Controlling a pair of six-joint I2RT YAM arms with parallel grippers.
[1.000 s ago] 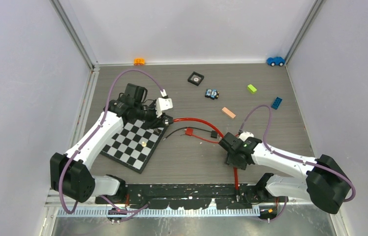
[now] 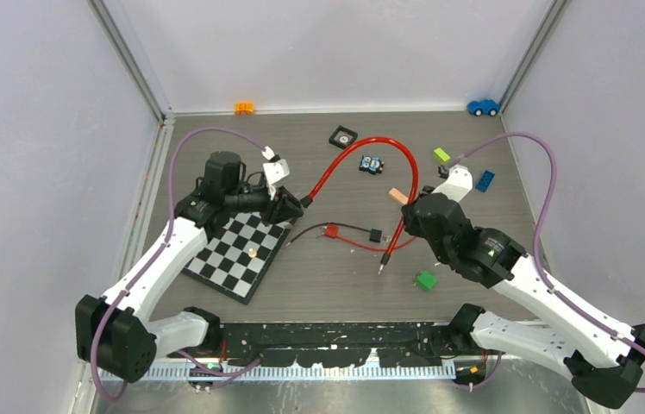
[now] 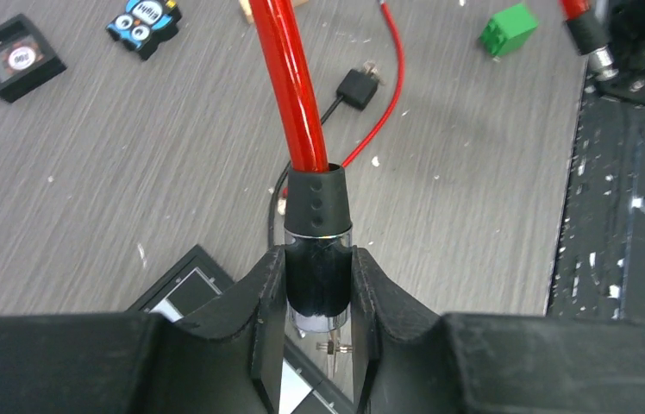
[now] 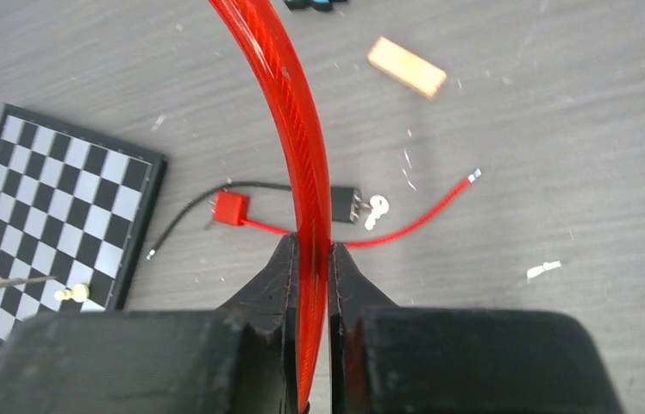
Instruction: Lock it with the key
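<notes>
A thick red cable lock (image 2: pixel 377 139) arches between both arms above the table. My left gripper is shut on its black lock barrel (image 3: pixel 317 240); a small thin metal piece (image 3: pixel 333 348) sticks out below, too unclear to name for sure. The right gripper has closed around the red tube (image 4: pixel 304 164), with a finger against either side. Past it, the cable's free end (image 2: pixel 385 258) hangs down with a black collar and a silver tip, apart from the barrel. That tip (image 3: pixel 604 62) is also visible at the left wrist view's upper right.
Under the arch lie a black block (image 4: pixel 345 204) with small metal pieces, a red block (image 4: pixel 230 208) and thin wires. A chessboard (image 2: pixel 237 254) is at left. A green block (image 2: pixel 425 280) and wooden block (image 2: pixel 398 196) sit near the right gripper.
My right gripper has moved up and away from the table's front edge, bringing the cable's free end with it and raising the arch. The left gripper has shifted slightly left, still holding the barrel.
</notes>
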